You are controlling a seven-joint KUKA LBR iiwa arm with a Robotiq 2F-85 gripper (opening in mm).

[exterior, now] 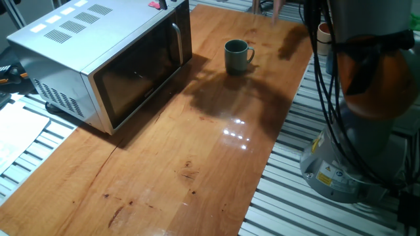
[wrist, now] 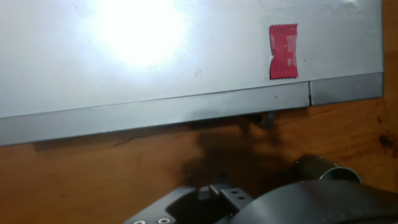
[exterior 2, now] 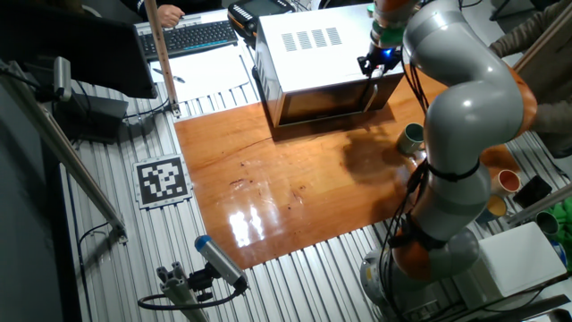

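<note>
A silver microwave (exterior: 134,59) with its dark door closed stands on the wooden table. A small red packet (wrist: 283,52) lies on its top near the front edge. The green mug (exterior: 237,58) is upright on the table, in front of the microwave's handle side; its rim (wrist: 339,174) shows partly behind the gripper in the wrist view. My gripper (exterior 2: 379,63) is by the microwave's front top edge, near the door handle (exterior: 177,43). At the bottom of the wrist view its fingers (wrist: 233,196) are dark and cropped, so their opening is unclear. No object shows held.
Orange-rimmed cups (exterior 2: 508,182) stand beyond the table's right end, near a white box (exterior 2: 523,264). A keyboard (exterior 2: 188,38) and paper lie to the left of the microwave. The wooden table (exterior 2: 268,179) is clear on its left half.
</note>
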